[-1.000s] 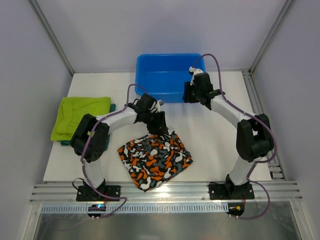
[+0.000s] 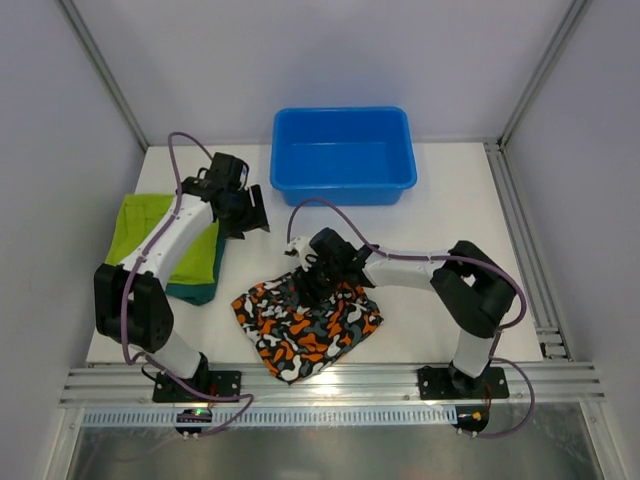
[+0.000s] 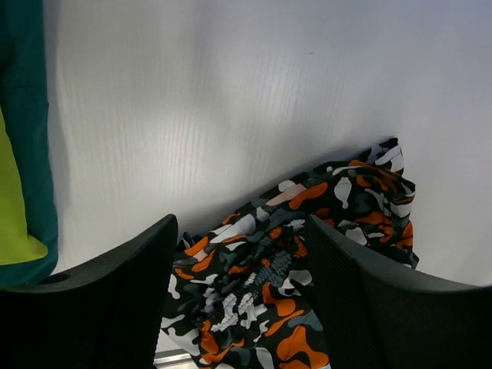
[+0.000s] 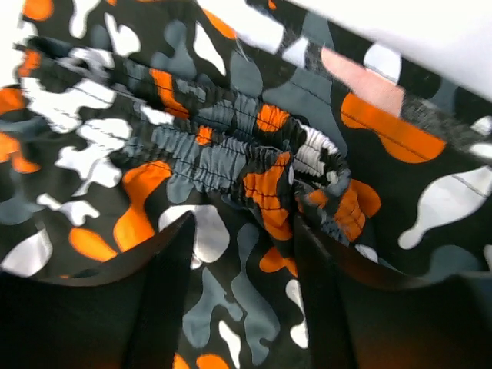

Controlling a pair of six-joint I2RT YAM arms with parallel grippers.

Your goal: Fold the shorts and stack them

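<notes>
Camouflage-patterned shorts (image 2: 305, 335) in orange, black, grey and white lie spread and rumpled on the front middle of the table. My right gripper (image 2: 305, 285) is low over them; in the right wrist view its open fingers (image 4: 154, 300) frame the elastic waistband (image 4: 223, 154). My left gripper (image 2: 248, 220) hangs raised at the upper left of the shorts, beside the folded stack, its fingers apart with the shorts visible below in the left wrist view.
Folded yellow-green (image 2: 135, 230) and teal (image 2: 190, 292) garments lie stacked at the left. A blue bin (image 2: 342, 150) stands at the back middle. The table's right side is clear.
My left arm has risen from the shorts and swung left toward the stack. My right arm has come down from near the bin onto the shorts.
</notes>
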